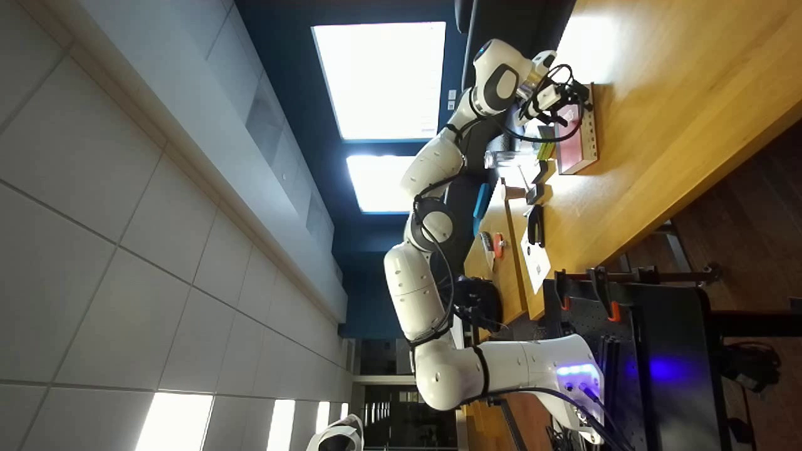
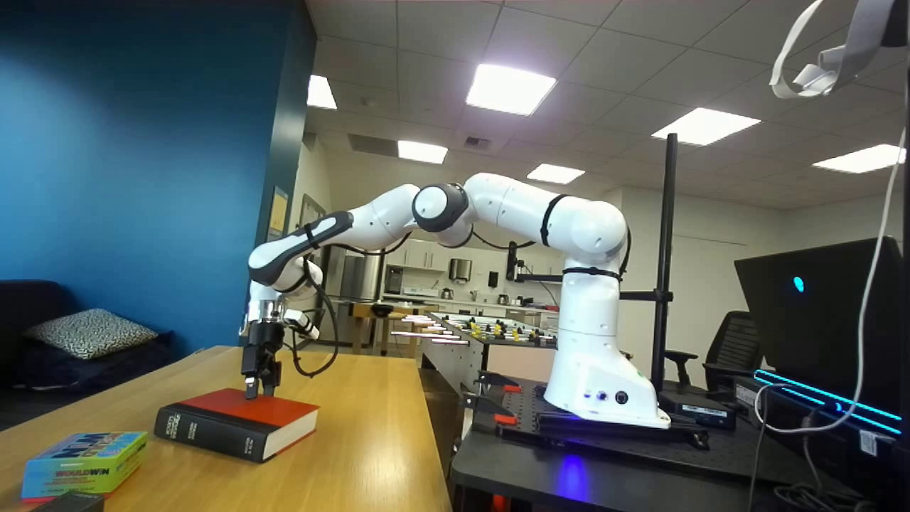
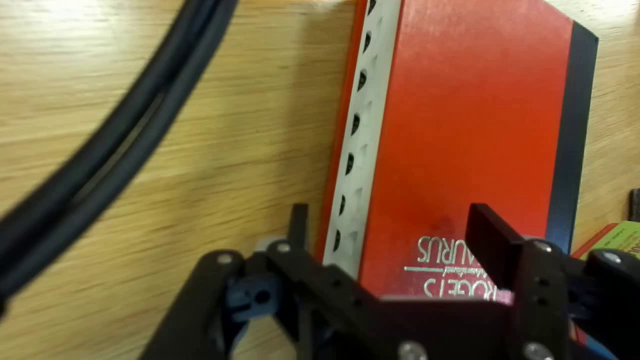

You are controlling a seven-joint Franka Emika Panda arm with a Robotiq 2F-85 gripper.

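Note:
A thick red book [image 3: 462, 120] with a black spine lies flat on the wooden table; silver lettering and a thumb-indexed page edge show in the wrist view. My gripper [image 2: 260, 394] points down at the far end of the book [image 2: 247, 408] in exterior view 2. The wrist view shows its fingers parted: one finger [image 3: 298, 231] is beside the page edge, while the other finger [image 3: 489, 240] is over the cover near the title. Nothing is visibly clamped between them. Whether a fingertip touches the book cannot be told.
A colourful game box [image 2: 85, 465] sits close to the book's spine side, and a dark object [image 2: 72, 502] is at the frame's bottom. A clear container [image 1: 502, 159] stands farther along. Bare table [image 3: 240, 162] lies beside the page edge. My cable [image 3: 120, 150] loops near the gripper.

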